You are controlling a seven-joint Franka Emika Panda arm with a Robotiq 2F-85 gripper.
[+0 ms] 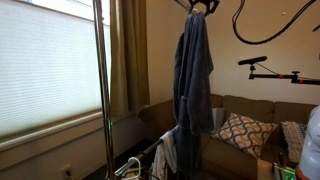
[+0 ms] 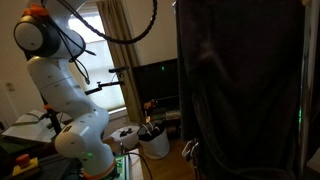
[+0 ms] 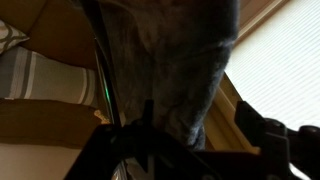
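A dark blue-grey robe or towel [image 1: 193, 85] hangs from a rail at the top of exterior view 1. At its upper end is my gripper [image 1: 204, 5], partly cut off by the frame edge. In the wrist view the cloth [image 3: 165, 70] fills the middle, beyond the gripper. Its dark fingers stand well apart, one to each side, with the cloth behind the gap. Whether they touch it cannot be told. In exterior view 2 the hanging cloth [image 2: 245, 90] is a large dark mass that hides the gripper.
A thin metal pole [image 1: 104, 90] stands left of the cloth, with a white cloth [image 1: 164, 155] low down. Behind is a brown sofa with a patterned pillow [image 1: 243, 134]. The white arm [image 2: 75, 110] rises at the left of exterior view 2.
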